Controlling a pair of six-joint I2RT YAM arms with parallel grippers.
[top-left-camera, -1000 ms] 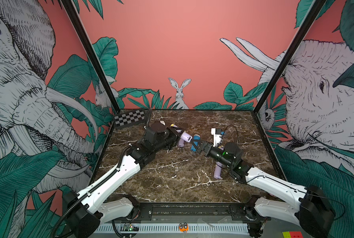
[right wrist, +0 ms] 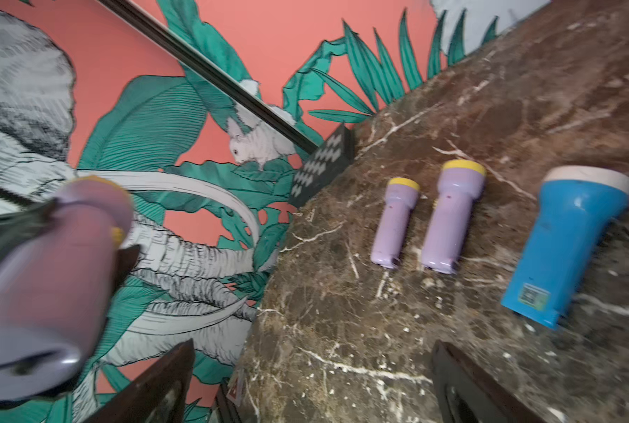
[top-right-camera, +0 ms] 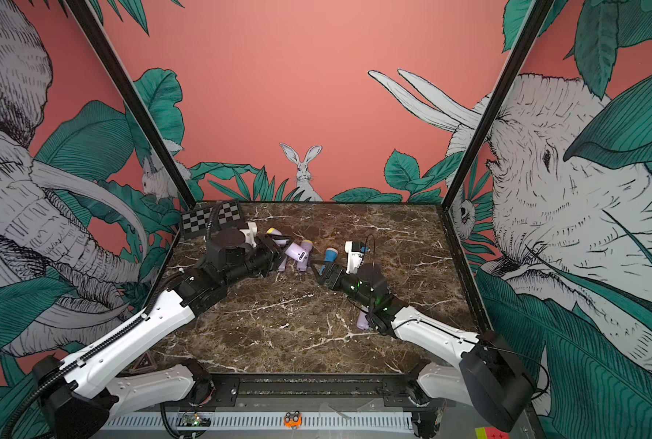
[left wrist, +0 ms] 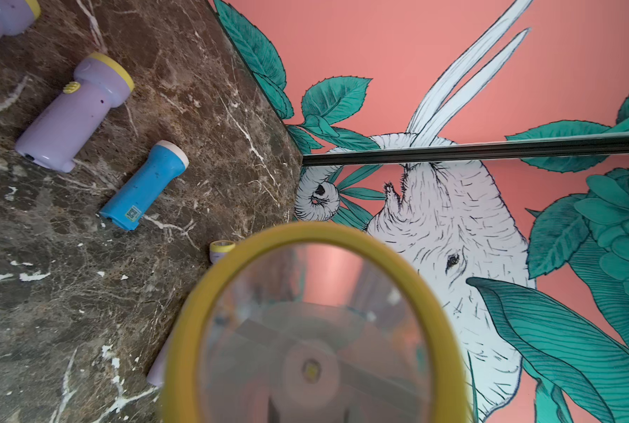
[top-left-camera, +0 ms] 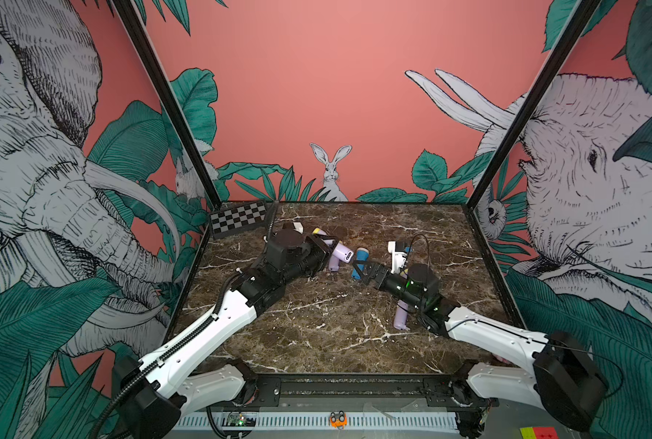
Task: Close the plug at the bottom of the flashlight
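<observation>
A purple flashlight with a yellow rim (right wrist: 81, 282) is held above the table, tilted, with my left gripper (top-left-camera: 328, 243) shut around its body. Its bottom end (top-left-camera: 347, 256) points toward my right gripper (top-left-camera: 356, 267) and bears a dark mark in the top left view. In the right wrist view that end is blurred, so whether its plug is seated cannot be told. The lens of the held flashlight (left wrist: 314, 338) fills the lower middle of the left wrist view and hides the left fingers. My right gripper stands open close to the bottom end, its fingers (right wrist: 155, 384) wide apart and empty.
On the table lie two purple flashlights (right wrist: 395, 222) and a blue flashlight (right wrist: 561, 243), below the working height. Another purple flashlight (top-left-camera: 401, 314) lies partly under the right arm. A checkered board (top-left-camera: 238, 219) occupies the back left corner. The front middle of the table is clear.
My right gripper now sits a little lower than a second ago. The left arm and its flashlight have hardly moved.
</observation>
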